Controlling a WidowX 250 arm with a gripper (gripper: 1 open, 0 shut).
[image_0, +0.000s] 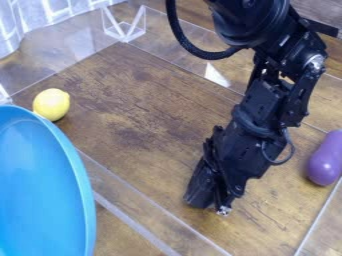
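My black gripper (214, 195) is low over the wooden floor of the workspace, right of centre, its fingertips pointing down to the lower middle. Whatever is between the fingers is hidden or too dark to make out. A yellow ball-like object (51, 104) rests at the left, above a large blue plastic container (38, 190). A purple eggplant-shaped object (327, 158) lies at the right edge, beside the arm and apart from the fingertips.
Clear panels and strips border the wooden board (134, 120), with a white bracket (123, 28) at the back and a pale cloth (14, 20) at the top left. The board's middle-left is clear.
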